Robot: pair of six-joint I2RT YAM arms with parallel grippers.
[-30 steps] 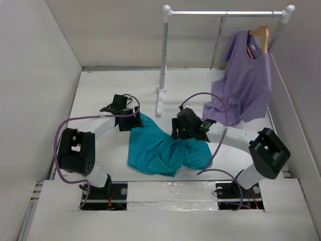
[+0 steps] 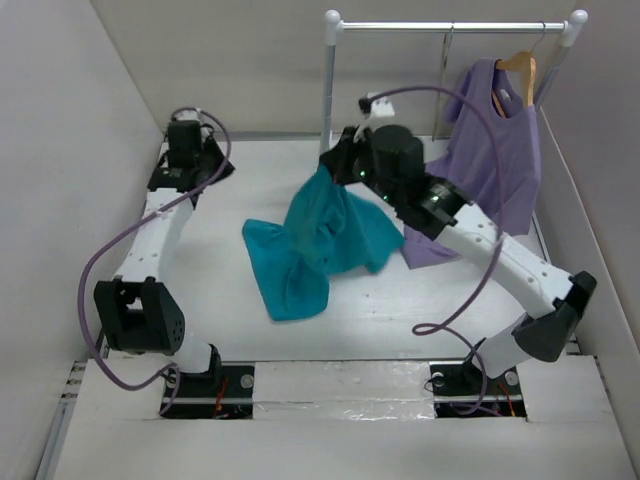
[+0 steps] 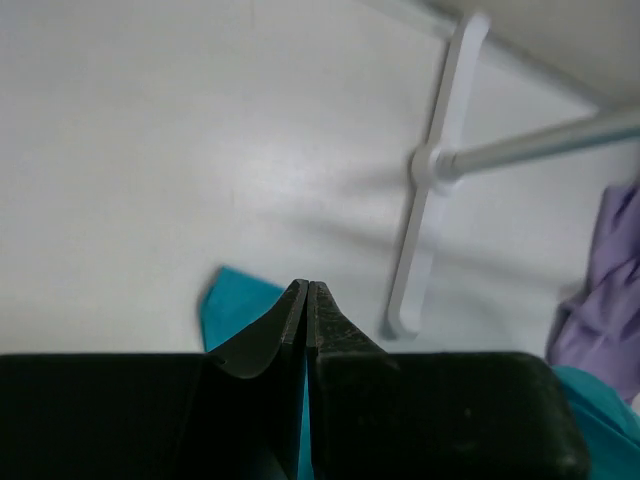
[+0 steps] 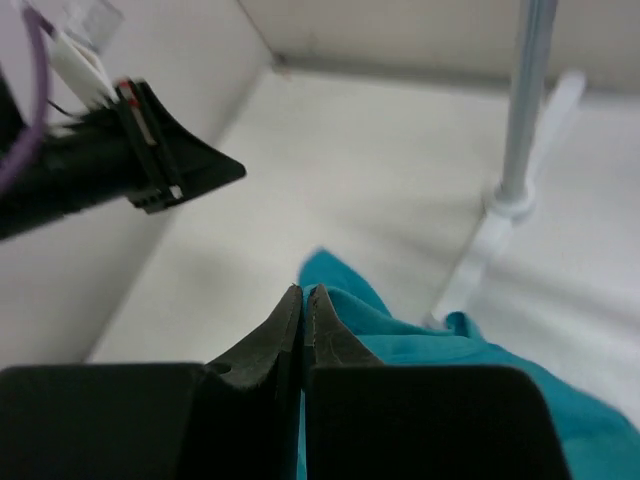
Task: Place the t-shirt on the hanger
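Observation:
A teal t-shirt (image 2: 290,260) is bunched on the white floor, its upper part lifted to my right gripper (image 2: 330,162), which is shut on it in the middle of the top view; in the right wrist view the cloth (image 4: 450,380) runs up to the fingertips. My left gripper (image 2: 222,165) is shut above bare floor at the upper left, clear of the shirt, with nothing visible between its fingers in the left wrist view.
A white rack (image 2: 390,26) stands at the back, its foot bar (image 3: 420,250) on the floor. A purple shirt (image 2: 500,180) hangs from a wooden hanger (image 2: 518,63) at the right. The floor at the left is clear.
My right gripper has risen toward the rack, pulling the teal shirt up and back. My left gripper has moved up and left, away from the shirt's corner.

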